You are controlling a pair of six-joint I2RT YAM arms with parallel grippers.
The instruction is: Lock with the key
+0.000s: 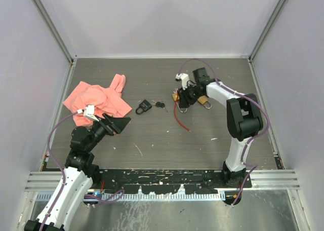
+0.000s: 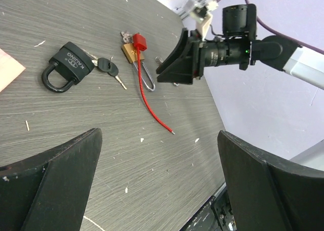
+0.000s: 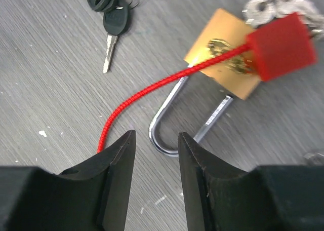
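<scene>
A brass padlock (image 3: 223,36) lies flat with its shackle (image 3: 161,117) toward my right gripper. I cannot tell whether the shackle's ends are seated. My right gripper is partly open above the shackle's bend, with nothing visibly held. Across the brass body runs a red cord with a red block (image 3: 283,46); silver keys (image 3: 288,3) lie beside it. A black padlock (image 2: 71,66) and black-headed keys (image 2: 107,66) rest on the table to the left. My left gripper is open and empty.
A second brass padlock (image 1: 204,100) lies right of my right gripper. The pink cloth (image 1: 96,99) covers the back left of the table. The red cord (image 1: 179,120) trails forward; the front middle is mostly clear.
</scene>
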